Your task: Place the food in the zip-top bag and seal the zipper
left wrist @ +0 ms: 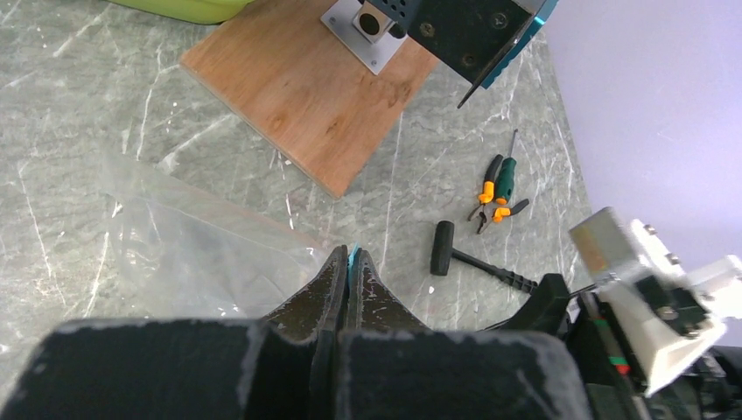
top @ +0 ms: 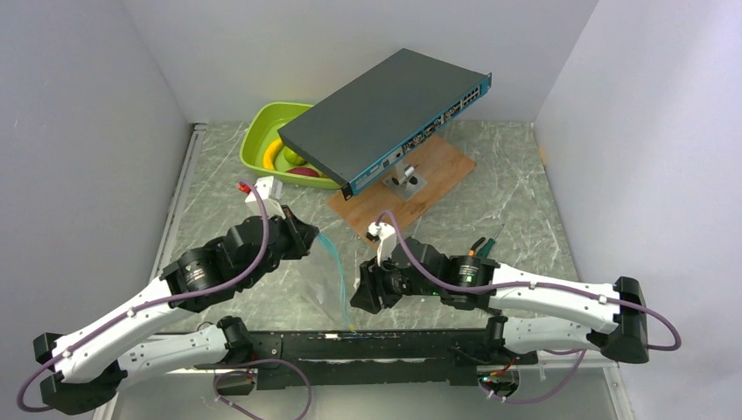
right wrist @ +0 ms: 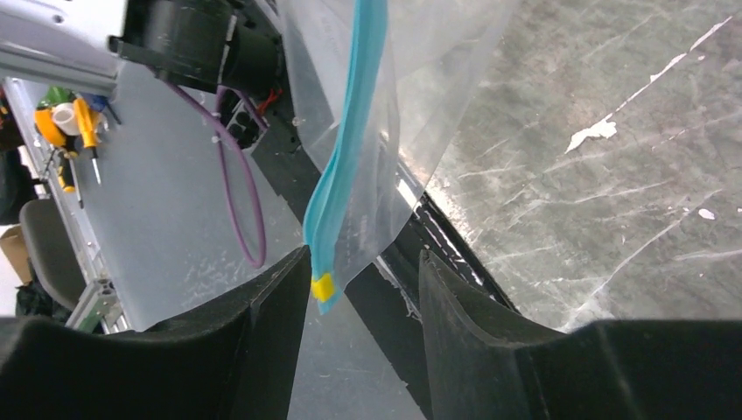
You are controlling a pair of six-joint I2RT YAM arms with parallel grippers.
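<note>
A clear zip top bag [left wrist: 210,249] with a blue zipper strip [right wrist: 350,131] hangs from my left gripper, which is shut on the blue edge at one end. At the strip's lower end is a yellow slider [right wrist: 323,287]. My right gripper stands part open beside that end, its left finger [right wrist: 284,315] close to the slider; whether they touch I cannot tell. Nothing is gripped between its fingers. No food shows inside the bag. In the top view, a banana [top: 273,154] and other fruit lie in a green basin [top: 254,144].
A large dark network switch [top: 385,114] stands tilted over a wooden board [top: 446,166] and partly covers the basin. Pliers [left wrist: 487,188], a screwdriver [left wrist: 505,179] and a hammer [left wrist: 444,249] lie at right. The bare tabletop shows around the bag.
</note>
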